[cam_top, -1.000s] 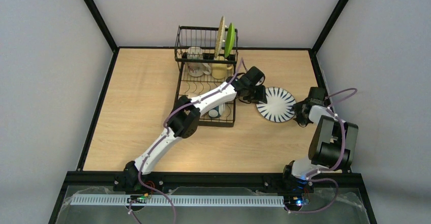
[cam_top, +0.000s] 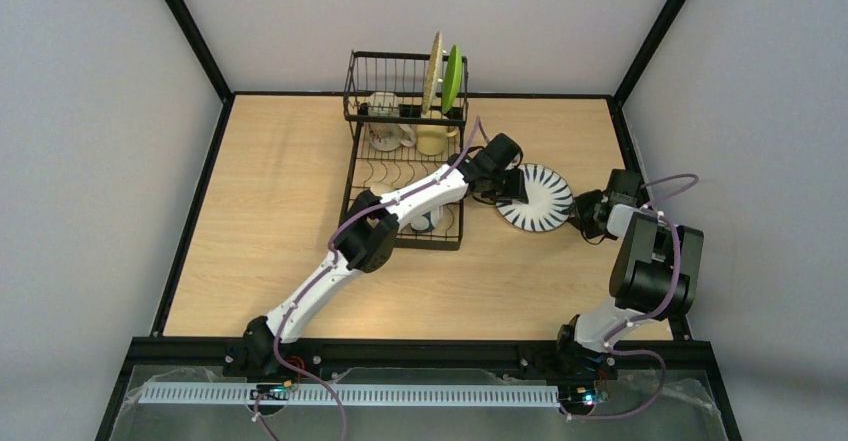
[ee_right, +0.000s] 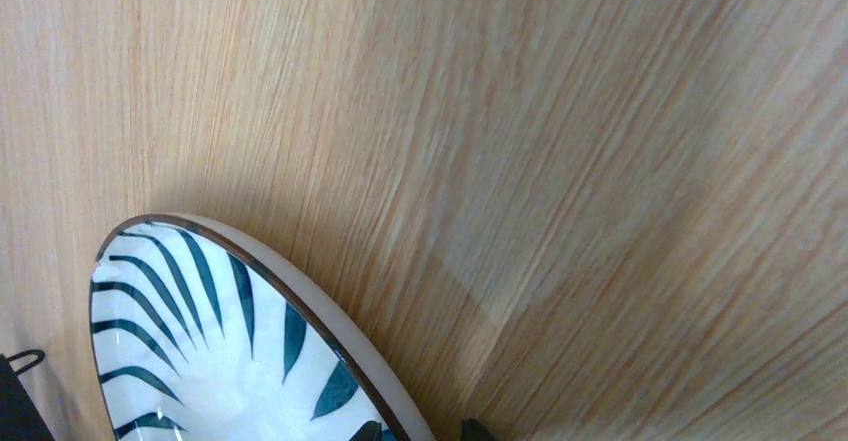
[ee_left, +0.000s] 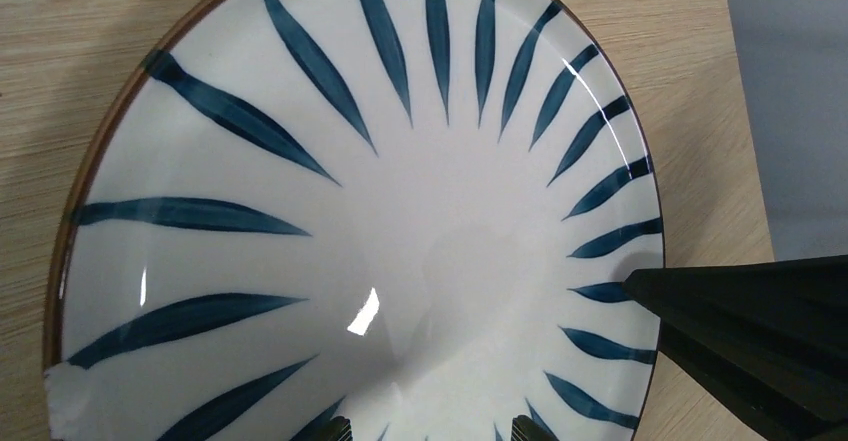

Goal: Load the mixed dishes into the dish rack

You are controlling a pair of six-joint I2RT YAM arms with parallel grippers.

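A white plate with dark blue strokes and a brown rim [cam_top: 538,199] is on the table, right of the black dish rack [cam_top: 408,242]. My left gripper [cam_top: 518,189] hangs over the plate's left side; in the left wrist view its fingertips [ee_left: 340,429] are wide apart, above the plate's face. At the right edge is my right gripper [cam_top: 577,214]. Its two fingertips [ee_right: 476,430] straddle the rim in the right wrist view, with some gap showing on the outer side. One right finger [ee_left: 740,336] also reaches over the rim in the left wrist view.
A green plate [cam_top: 452,81] and a cream plate [cam_top: 433,73] stand upright in the upper rack. Mugs, among them a yellow one [cam_top: 431,139], occupy the level below. Bare table [cam_top: 480,296] lies in front and to the far left.
The striped plate has shifted slightly left and toward the back. My right gripper has edged left along with it. The left arm has barely moved.
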